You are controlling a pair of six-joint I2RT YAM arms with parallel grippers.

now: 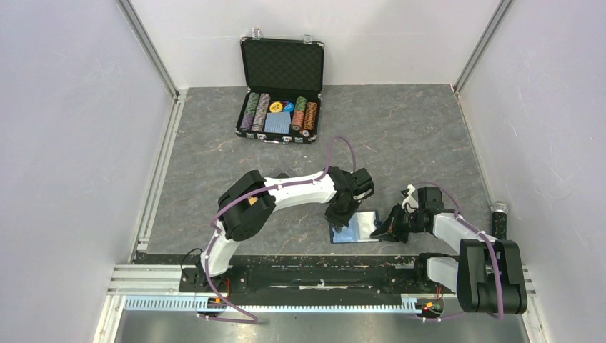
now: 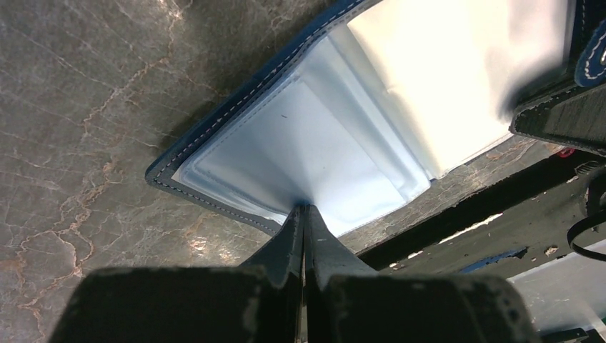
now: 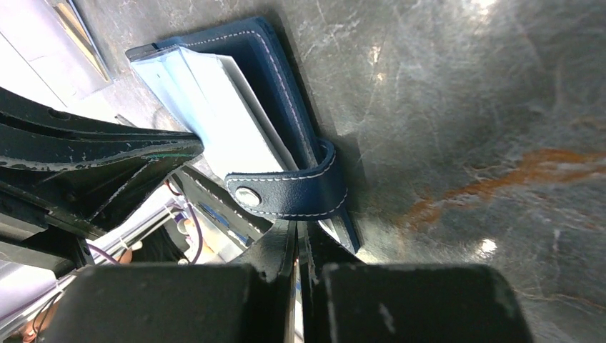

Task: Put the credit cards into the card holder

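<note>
The blue card holder (image 1: 333, 239) lies open near the table's front edge, its clear sleeves (image 2: 325, 153) facing up. At the lower part of one sleeve, my left gripper is shut, its tips touching the film; a thin fold seems pinched, though it barely shows. My right gripper is shut at the holder's other side, right by the snap strap (image 3: 296, 191); nothing clearly shows between its fingers. A small tan item (image 1: 253, 201), perhaps a card, is mostly hidden behind the left arm in the top view.
An open black case (image 1: 282, 63) with poker chips and a card deck stands at the back. A dark cylinder (image 1: 499, 221) is at the right edge. The table's back right is clear.
</note>
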